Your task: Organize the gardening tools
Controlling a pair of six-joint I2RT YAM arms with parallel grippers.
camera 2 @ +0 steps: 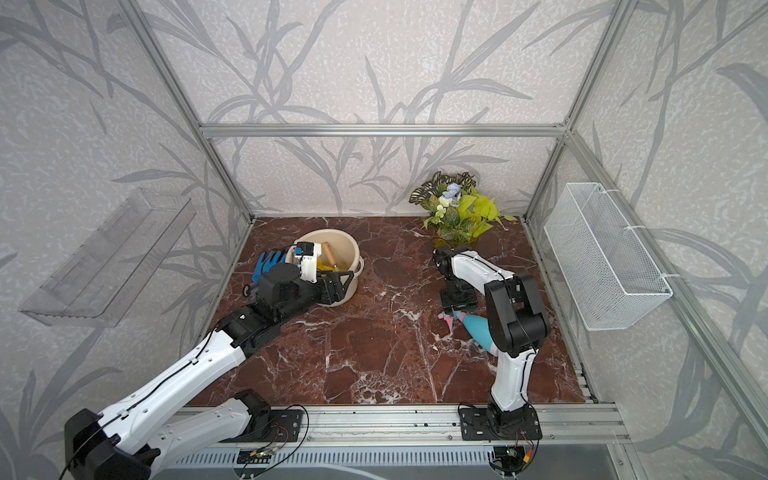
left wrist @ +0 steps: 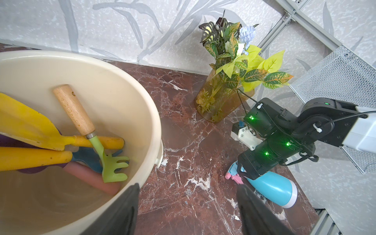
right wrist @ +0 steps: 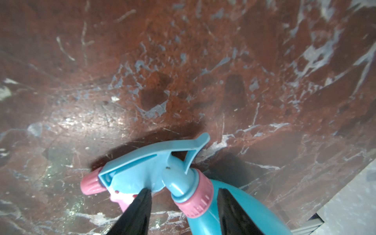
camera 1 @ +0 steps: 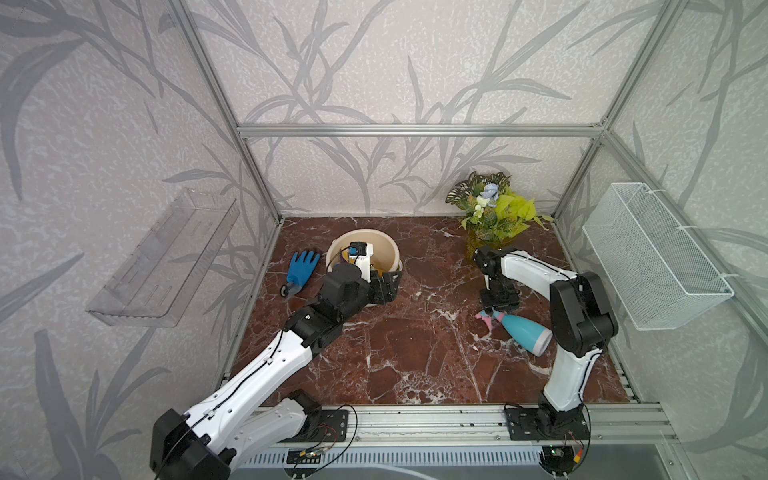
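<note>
A blue spray bottle (camera 1: 524,333) with pink nozzle lies on its side at the right of the marble table. My right gripper hangs open just over its neck, fingertips either side of the pink collar. My left gripper is open above the right rim of a cream bucket (left wrist: 145,101). In it lie a green hand rake (left wrist: 111,168) with wooden handle, a yellow trowel (left wrist: 27,121) and several other tools. A blue glove (camera 1: 301,267) lies left of the bucket.
A plant in an amber vase (left wrist: 211,101) stands at the back right. A clear wall basket (camera 1: 164,264) hangs left, a white mesh basket (camera 1: 656,256) right. The middle and front of the table are clear.
</note>
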